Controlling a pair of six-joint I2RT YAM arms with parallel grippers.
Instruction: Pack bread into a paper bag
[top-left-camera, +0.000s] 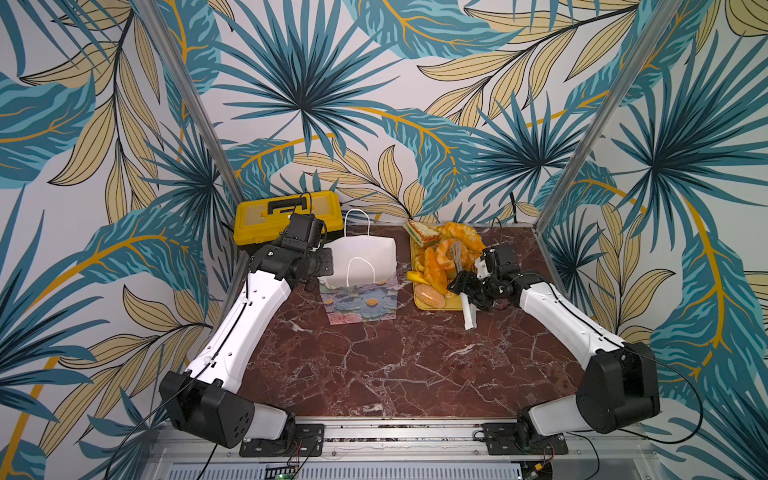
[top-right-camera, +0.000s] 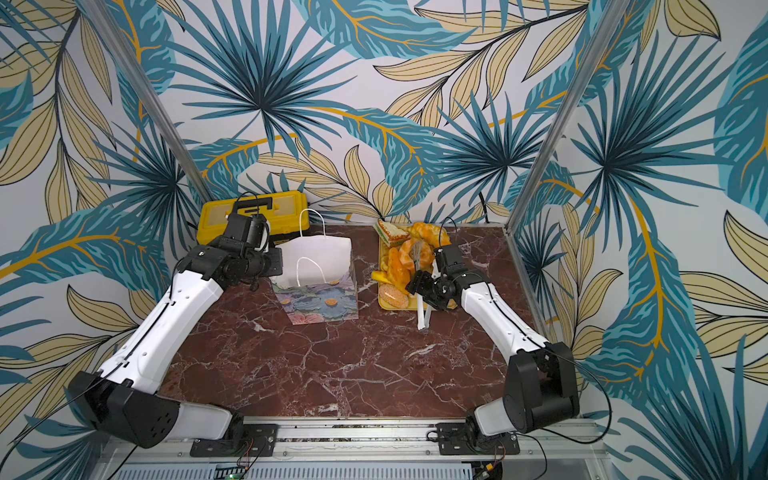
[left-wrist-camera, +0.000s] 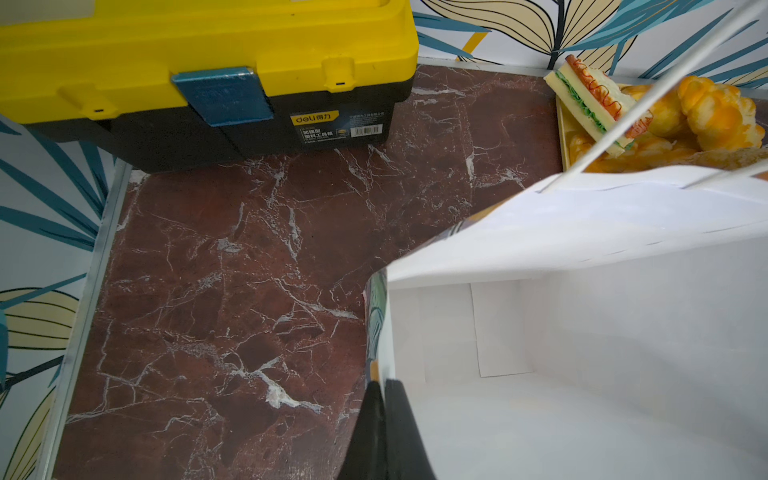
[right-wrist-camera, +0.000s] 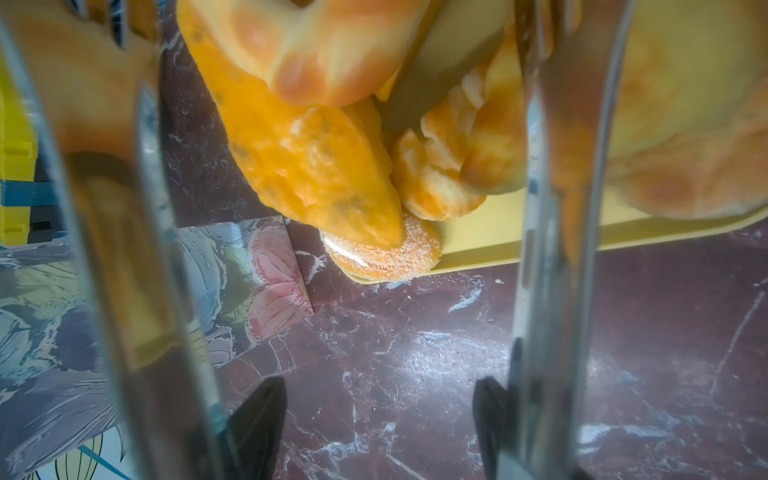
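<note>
The patterned paper bag (top-left-camera: 361, 305) stands upright with its white mouth open. My left gripper is shut on the thin edge of the bag's left rim. A yellow tray (top-left-camera: 440, 305) of bread lies to the right of the bag. My right gripper is open above the tray's front side, with metal tongs (right-wrist-camera: 552, 208) running along its fingers (right-wrist-camera: 260, 420). Ahead of it and between the spread tong arms are an orange loaf (right-wrist-camera: 312, 160) and a sugar-dusted bun (right-wrist-camera: 400, 249); the tong arms hold none of them clearly.
A sandwich (left-wrist-camera: 596, 104) sits at the tray's back left corner. Behind my left arm is a yellow and black toolbox (left-wrist-camera: 280, 88). Two white handles (top-left-camera: 357, 214) rise from the bag. The front of the table (top-left-camera: 376, 368) is clear.
</note>
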